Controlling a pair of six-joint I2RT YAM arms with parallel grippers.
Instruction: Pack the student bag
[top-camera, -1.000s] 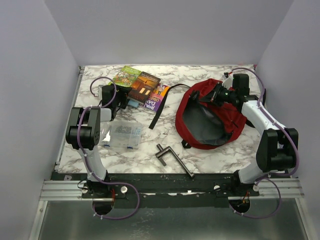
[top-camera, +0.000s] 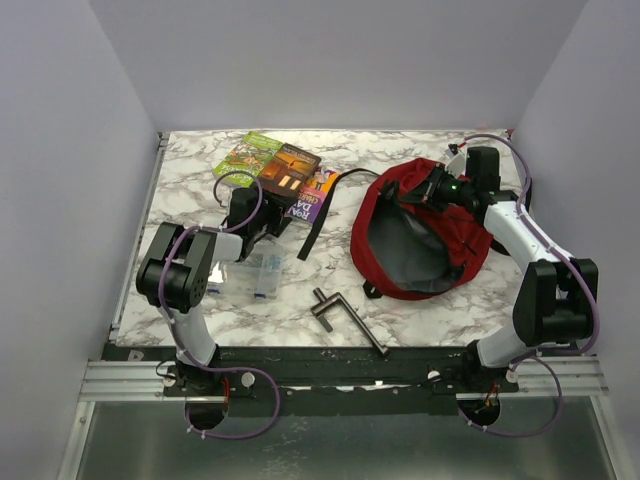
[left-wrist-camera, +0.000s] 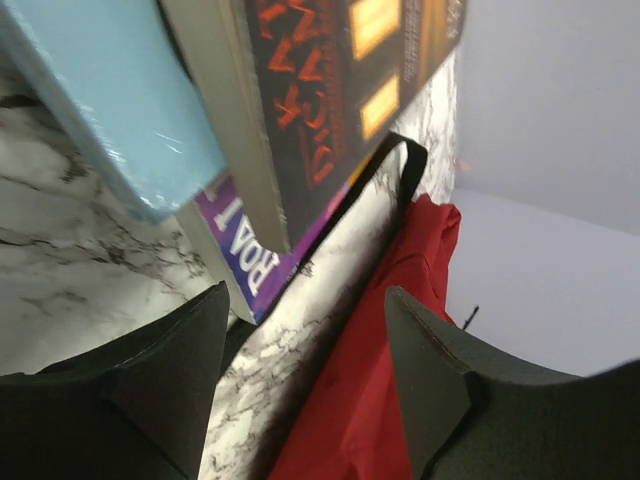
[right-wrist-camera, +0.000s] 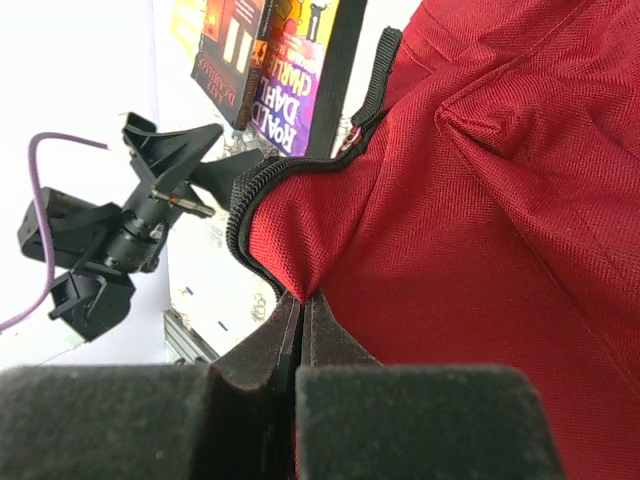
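Observation:
A red backpack lies open at the right, its dark inside showing; my right gripper is shut on its zipped edge, the red cloth right at the fingertips. My left gripper is over the books, its fingers apart with nothing between them. In the left wrist view they are just short of a purple Roald Dahl book, a dark orange-lettered book and a light blue block. A green book lies behind.
A clear plastic case lies front left. A black strap runs between books and backpack. A metal bracket lies at the front middle, with bare marble around it.
My left gripper has moved right, toward the purple book and the backpack, over the books. The right arm and backpack have not visibly moved.

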